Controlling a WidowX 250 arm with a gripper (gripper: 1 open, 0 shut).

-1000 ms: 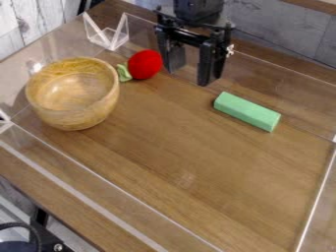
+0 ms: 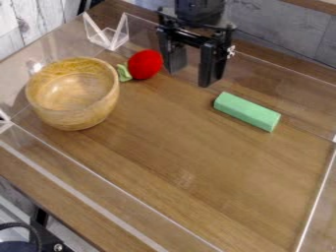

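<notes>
The black robot arm [image 2: 195,22] reaches down from the top centre of the camera view, its gripper [image 2: 187,64] held above the back part of the wooden table, between a red round object [image 2: 144,63] on its left and a mint-green block [image 2: 247,112] on its lower right. The dark fingers are spread apart. A large yellow bowl [image 2: 77,114] sits on the left. A small light-green item lies beside the red object, partly hidden.
A clear plastic V-shaped holder [image 2: 108,35] stands at the back left. The front and middle of the table [image 2: 184,177] are bare. Raised edges border the table, with a wall behind.
</notes>
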